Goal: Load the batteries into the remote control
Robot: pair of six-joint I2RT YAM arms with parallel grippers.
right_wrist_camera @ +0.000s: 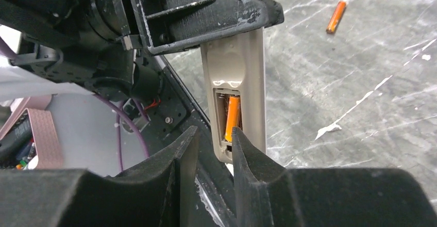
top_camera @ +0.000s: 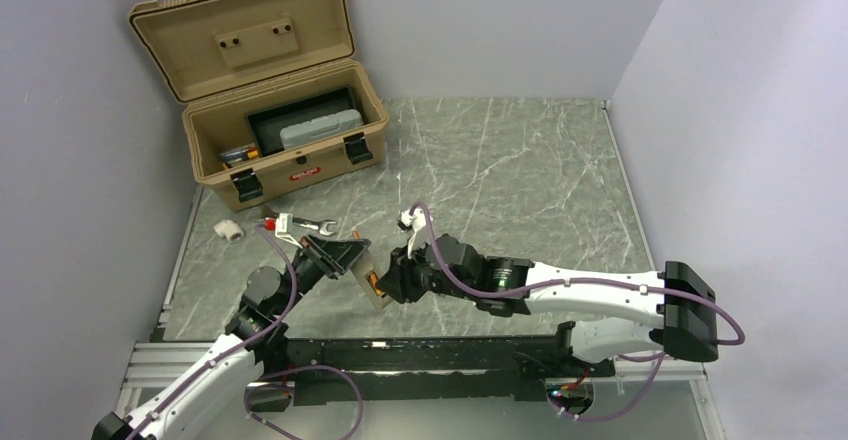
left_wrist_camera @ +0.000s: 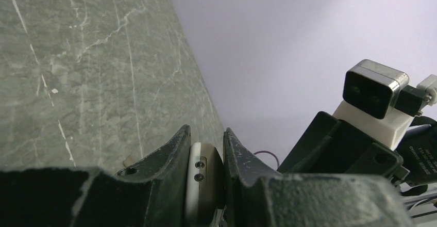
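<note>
My left gripper [top_camera: 350,250] is shut on the remote control [right_wrist_camera: 234,62], a beige body held upright with its open compartment facing my right gripper. An orange battery [right_wrist_camera: 233,114] sits in that compartment; metal contacts show beside it. The right gripper's fingertips are just before the compartment's lower part, with a small gap between them and nothing seen held. In the left wrist view the remote's end [left_wrist_camera: 203,180] shows between the fingers. A loose orange battery [right_wrist_camera: 336,16] lies on the marble surface.
An open tan toolbox [top_camera: 290,170] stands at the back left. A wrench [top_camera: 315,226] and a white object [top_camera: 228,230] lie in front of it. The table's back right is clear; its front edge runs below both arms.
</note>
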